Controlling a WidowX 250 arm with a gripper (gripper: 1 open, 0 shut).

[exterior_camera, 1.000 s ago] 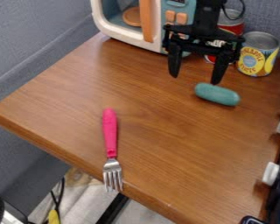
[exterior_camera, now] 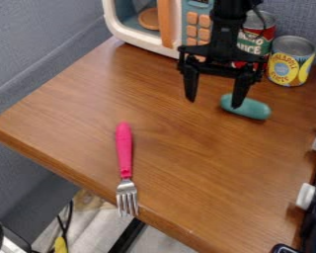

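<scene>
My black gripper (exterior_camera: 213,91) hangs over the back right of the wooden table, open, its two fingers apart. A teal cylindrical object (exterior_camera: 245,107) lies on the wood at and just right of the right finger, partly behind it. A fork with a pink handle (exterior_camera: 123,148) lies on the front left of the table, tines toward the front edge.
A toy microwave (exterior_camera: 126,26) stands at the back, beside a red can (exterior_camera: 257,40) and a yellow can (exterior_camera: 287,67). A dark appliance with white knobs (exterior_camera: 315,212) lines the right edge. The table's middle and left (exterior_camera: 62,119) are mostly clear.
My gripper has moved down and a little to the left, nearer the teal object. The objects on the table have not visibly moved.
</scene>
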